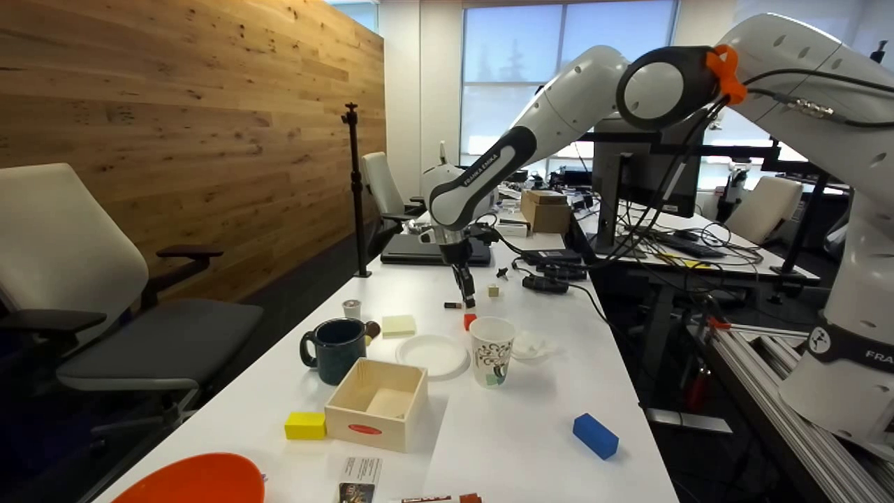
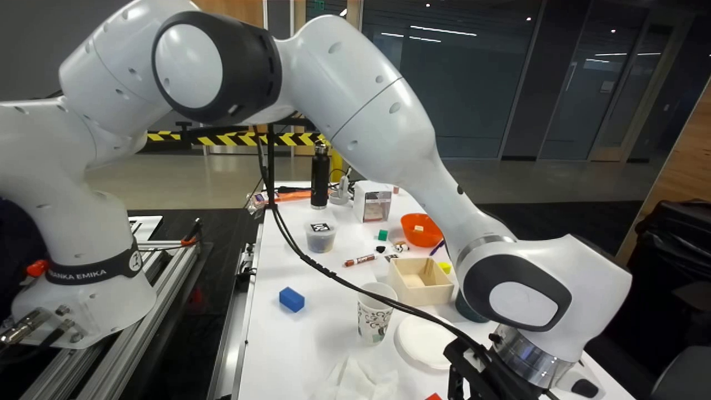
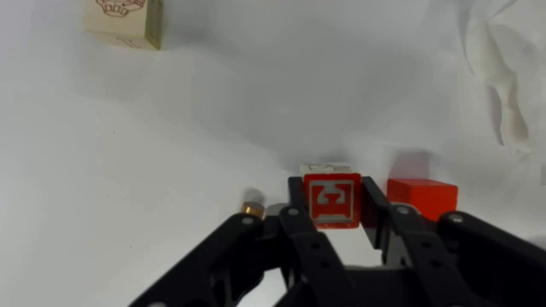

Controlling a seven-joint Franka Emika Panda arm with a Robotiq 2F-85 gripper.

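In the wrist view, a small letter block point(image 3: 331, 200) with a red-framed face and pale sides is pinched between the fingertips. My gripper is shut on it. Right beside the right finger sits a plain red block point(image 3: 430, 197); whether they touch cannot be told. To the left is a small dark cylinder with a coppery end point(image 3: 253, 209), partly covered by the gripper. A pale wooden block with a drawing point(image 3: 123, 25) stands apart at upper left. Exterior view 1 shows the gripper point(image 1: 469, 302) low over the far part of the table, the held block hardly visible there.
Nearby are a white plate point(image 1: 432, 356), a patterned paper cup point(image 1: 492, 352) and a crumpled napkin point(image 3: 499, 76). Closer to that camera stand a dark mug point(image 1: 336, 352), a wooden box point(image 1: 373, 423) and a yellow block point(image 1: 305, 426). A blue block point(image 1: 596, 436) lies alone at right.
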